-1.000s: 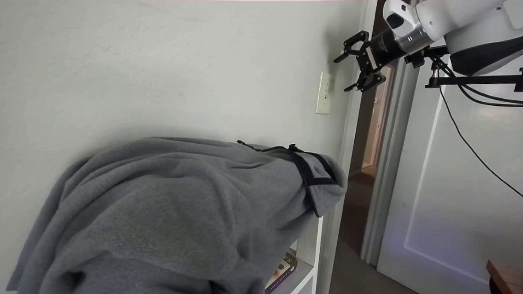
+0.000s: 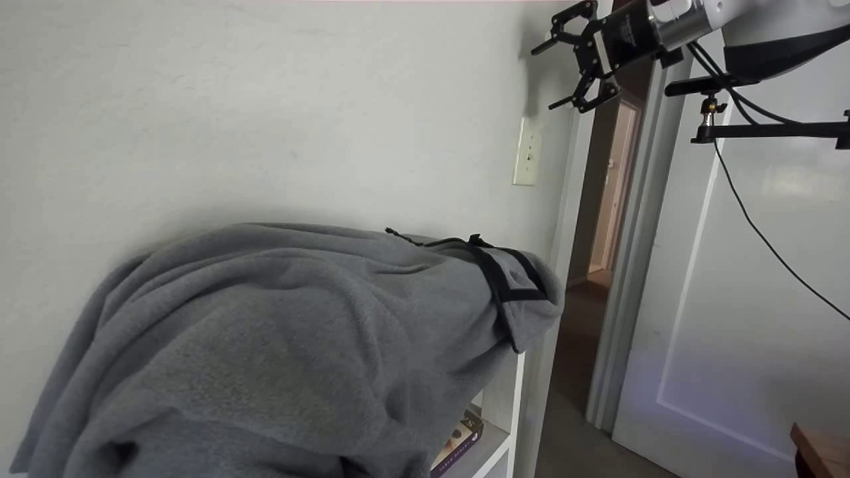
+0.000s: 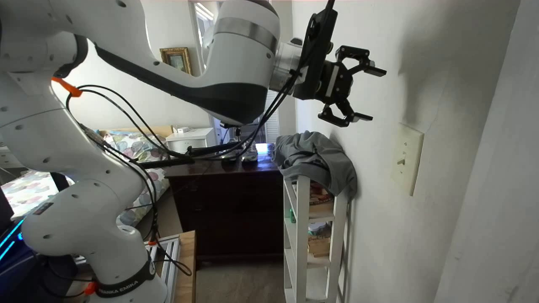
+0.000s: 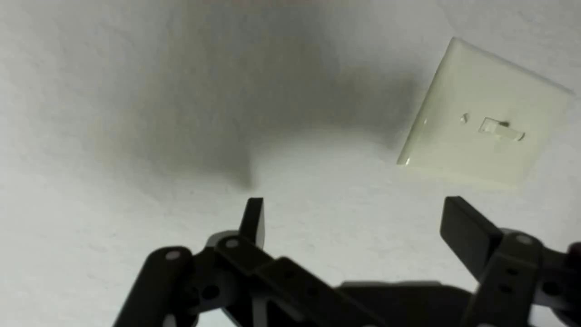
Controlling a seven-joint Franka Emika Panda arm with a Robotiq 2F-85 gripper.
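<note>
My gripper (image 3: 372, 95) stands open in front of the white wall, its two black fingers well apart and nothing between them. A cream light switch plate (image 3: 408, 159) with a small toggle (image 3: 401, 162) is fixed to that wall, lower than the gripper. In the wrist view the switch plate (image 4: 452, 141) lies at the upper right, beyond the right finger (image 4: 471, 234), and its toggle (image 4: 504, 130) is in plain sight. Exterior view 1 shows the gripper (image 2: 547, 78) above the switch plate (image 2: 526, 151), apart from it.
A grey fleece (image 2: 303, 342) is draped over a white shelf (image 3: 302, 222) against the wall. Beside the switch are a doorway (image 2: 586, 318) and a white door (image 2: 717, 318). Bare wall surrounds the gripper's side of the switch.
The arm and gripper have moved up, and slightly left in exterior view 1, away from the height of the switch plate. The fingers remain spread. The fleece has not moved.
</note>
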